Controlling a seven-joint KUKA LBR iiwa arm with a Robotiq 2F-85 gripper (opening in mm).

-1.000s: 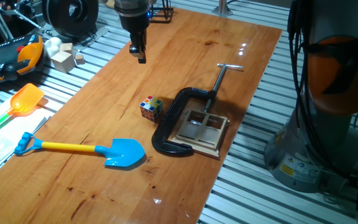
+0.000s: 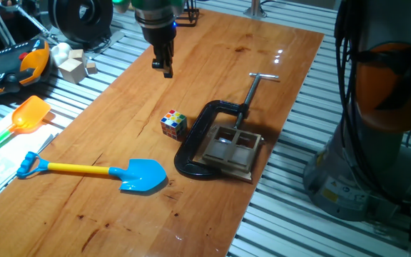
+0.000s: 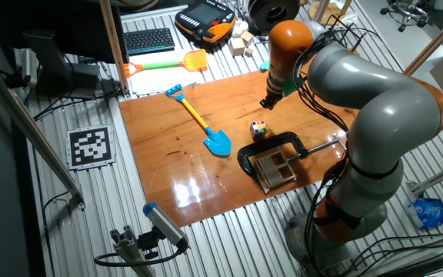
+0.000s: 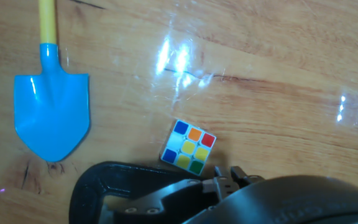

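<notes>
My gripper [image 2: 163, 73] hangs above the wooden table, apart from everything on it. Its fingers look close together from outside, and whether they are parted is unclear; nothing shows held. In the wrist view, dark finger parts [image 4: 224, 184] reach in from the bottom edge. A Rubik's cube [image 2: 173, 124] rests on the table, with the black C-clamp [image 2: 185, 158] close beside it. The clamp lies around a small wooden window-like frame [image 2: 228, 150]. A toy shovel with a blue blade [image 2: 143, 175] and yellow shaft lies flat nearby.
An orange and green toy shovel [image 3: 194, 61], a keyboard [image 3: 148, 41] and a teach pendant [image 3: 205, 20] lie beyond the table's edge. Small wooden blocks [image 2: 71, 70] sit near them. The table's front part, past the blue shovel, is bare.
Over the last second my gripper has shifted slightly right and down in exterior view 1. The objects on the table have not moved.
</notes>
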